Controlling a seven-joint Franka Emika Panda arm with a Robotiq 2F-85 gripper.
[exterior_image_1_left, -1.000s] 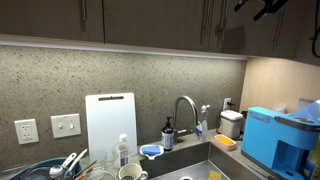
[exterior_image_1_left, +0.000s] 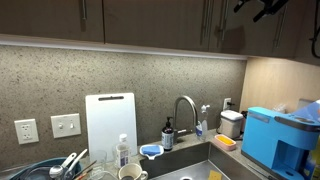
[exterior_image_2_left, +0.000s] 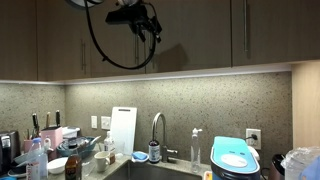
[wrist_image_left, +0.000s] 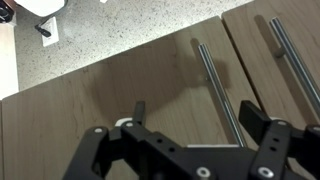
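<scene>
Flat cabinet doors (wrist_image_left: 85, 125) of brown wood fill most of the wrist view. A straight metal bar handle (wrist_image_left: 222, 96) runs down one door, seen between the tips of my gripper and nearer the right one. The fingers stand wide apart and hold nothing. At the top right of exterior view 1, the gripper (exterior_image_1_left: 249, 12) is in front of the upper cabinets (exterior_image_1_left: 170, 22). From the other side, the arm (exterior_image_2_left: 128, 15) hangs high before the same row. How far the fingertips are from the handle I cannot tell.
A second bar handle (wrist_image_left: 296, 66) lies farther right. Below are a sink (exterior_image_1_left: 190, 162), a tall faucet (exterior_image_1_left: 187, 103), a white cutting board (exterior_image_1_left: 111, 124), a soap bottle (exterior_image_1_left: 168, 134) and a blue appliance (exterior_image_1_left: 272, 140). The wall between cabinets and counter is mostly bare.
</scene>
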